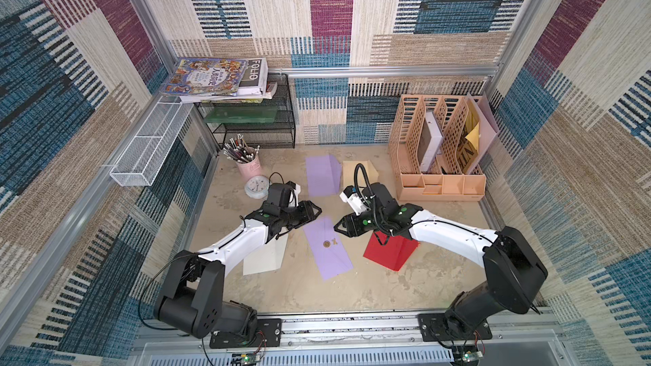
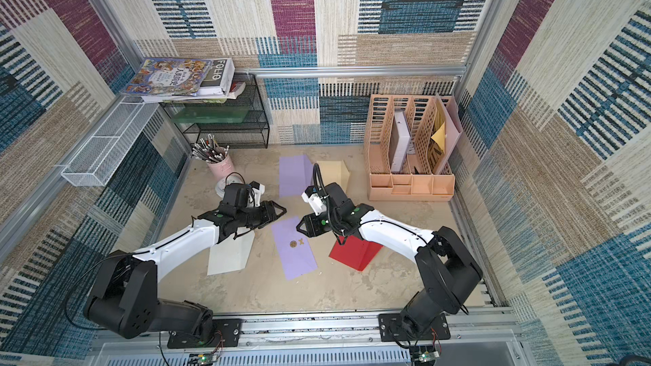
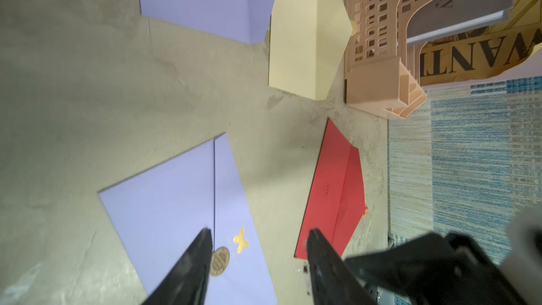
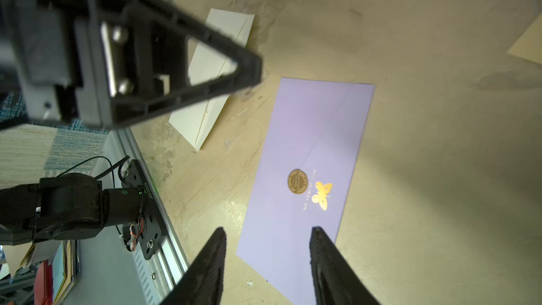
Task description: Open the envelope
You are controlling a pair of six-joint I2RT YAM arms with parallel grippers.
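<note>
A lilac envelope [image 1: 327, 261] with a round gold seal [image 4: 297, 181] and a gold butterfly [image 4: 321, 195] lies flat on the middle of the table [image 4: 440, 203], flap up. My left gripper [image 1: 312, 210] hangs above and beside its upper left, open with nothing between its fingers. My right gripper [image 1: 344, 226] hangs above its upper right, fingers apart with nothing between them; in the right wrist view the envelope shows below and between the fingertips.
Another lilac envelope [image 1: 321, 175], a cream one [image 1: 359, 169], a white one [image 1: 264, 257] and a red one [image 1: 393, 254] lie around it. A peach organiser [image 1: 440, 189] stands back right; a pen cup [image 1: 249, 169] and wire rack [image 1: 291, 125] back left.
</note>
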